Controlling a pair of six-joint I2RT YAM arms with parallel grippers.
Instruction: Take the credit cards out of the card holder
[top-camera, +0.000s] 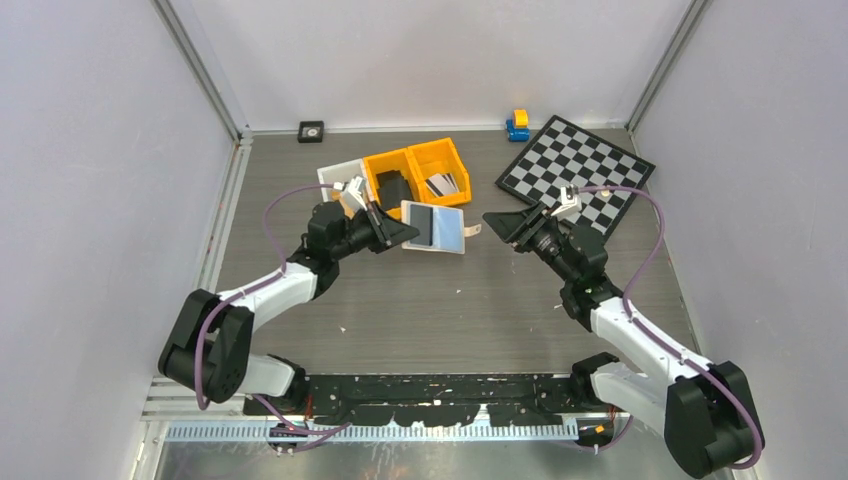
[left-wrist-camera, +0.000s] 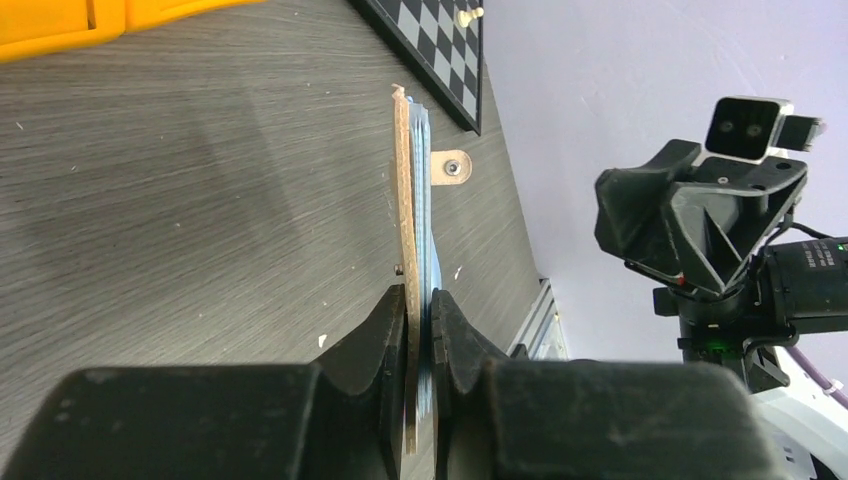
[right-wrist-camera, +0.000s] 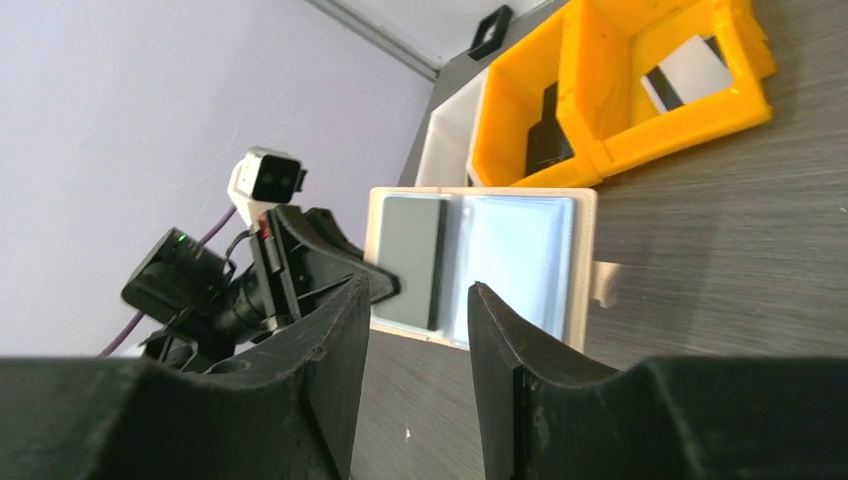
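Observation:
Spread open above the table, the card holder (top-camera: 449, 229) has a tan cover, clear bluish sleeves and a dark panel on its left half. My left gripper is shut on the holder's left edge. In the right wrist view the open holder (right-wrist-camera: 522, 262) faces the camera, its snap tab (right-wrist-camera: 604, 283) sticking out at the right. My right gripper stands partly open with an empty gap, apart from the holder and to its right in the top view. Some cards (top-camera: 441, 184) lie in the right compartment of the orange bin (top-camera: 437, 147). Whether cards remain inside the sleeves cannot be told.
The orange bin's left compartment holds a dark item (top-camera: 392, 188); a white container (top-camera: 330, 177) adjoins it. A chessboard (top-camera: 575, 165) lies at the back right, with a blue and yellow object (top-camera: 517, 127) nearby. The table's front middle is clear.

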